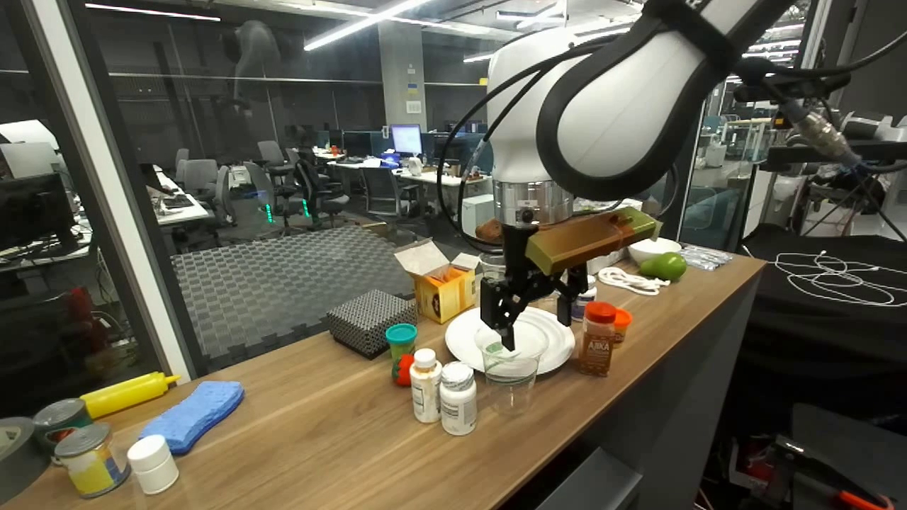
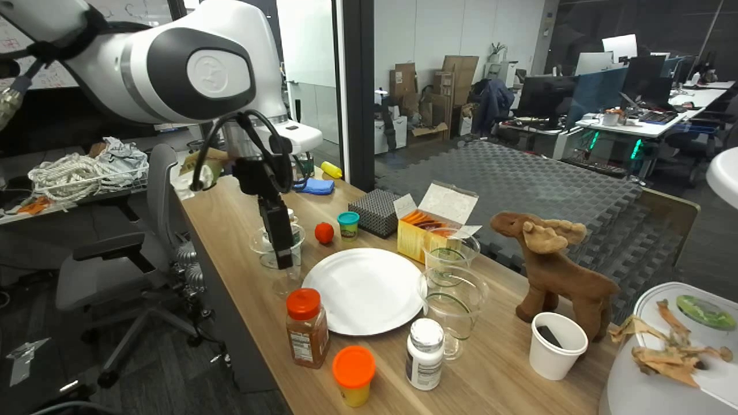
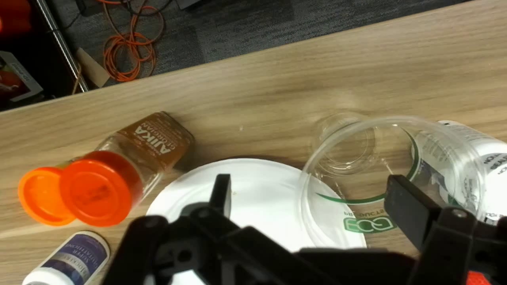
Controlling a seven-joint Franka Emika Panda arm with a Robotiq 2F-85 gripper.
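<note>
My gripper stands open in the wrist view, its two black fingers wide apart. Between and beyond them is a clear plastic cup [image 3: 309,228] with a green print, upright on the table. The right finger [image 3: 411,209] overlaps the cup's rim in that view; whether they touch I cannot tell. A white plate [image 1: 553,333] lies flat just behind the cup, partly under the gripper [image 1: 537,331] in exterior view 1. From the other side, in exterior view 2, a finger [image 2: 278,235] hangs in front of the cup [image 2: 296,238].
Two white bottles [image 1: 458,399] stand close beside the cup. An orange-lidded spice jar [image 2: 308,332], an orange tub [image 2: 354,377] and more clear cups [image 2: 453,304] surround the plate. A yellow box [image 2: 415,235] is behind. Bare table [image 1: 340,425] extends at the front left.
</note>
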